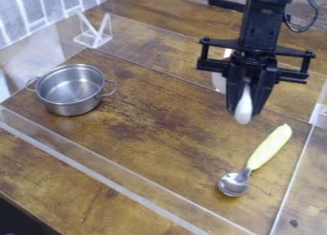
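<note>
My black gripper (247, 84) is raised at the top right, shut on a white object (243, 109) that hangs below its fingers; what it is I cannot tell. Beneath it on the wooden table (141, 153) lie a pale yellow elongated object (269, 148) and, at its lower end, a metal spoon head (234, 183).
A steel pot (72, 90) with two handles sits at the left. A small clear plastic rack (95, 31) stands at the back left. Clear strips run along the table's edges. The middle of the table is bare.
</note>
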